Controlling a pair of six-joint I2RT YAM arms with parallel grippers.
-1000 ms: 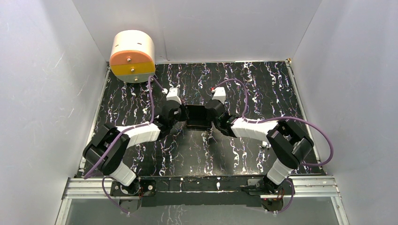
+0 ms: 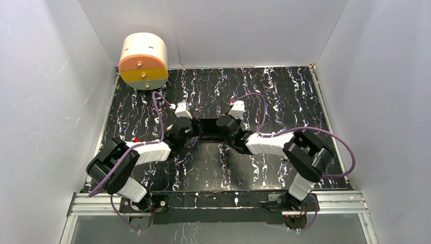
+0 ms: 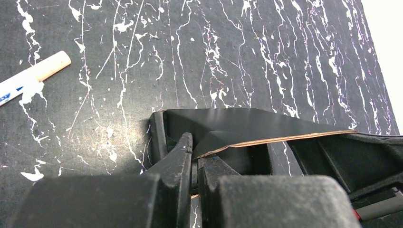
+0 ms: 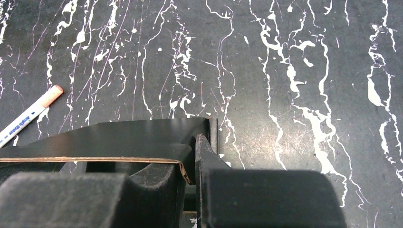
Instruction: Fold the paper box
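The black paper box [image 2: 213,138] stands open in the middle of the table, between my two grippers. Its far flap [image 3: 271,126] slants up with a brown cut edge. At the box's left end, my left gripper is shut, the flap's corner running in between its fingertips. The right gripper is at the other end, its fingers a narrow gap apart. In that gap lies the bent end of the flap [image 4: 119,137]; whether both fingers touch it cannot be made out. My fingers hide much of the box's near side.
A white marker pen [image 3: 35,76] with an orange end lies beyond the box to the left. A rounded drawer cabinet [image 2: 144,61] stands in the back left corner. Bare table shows at the front and back right.
Both grippers have come slightly toward the table's front and left. The opening of the box looks narrower from front to back than a second ago.
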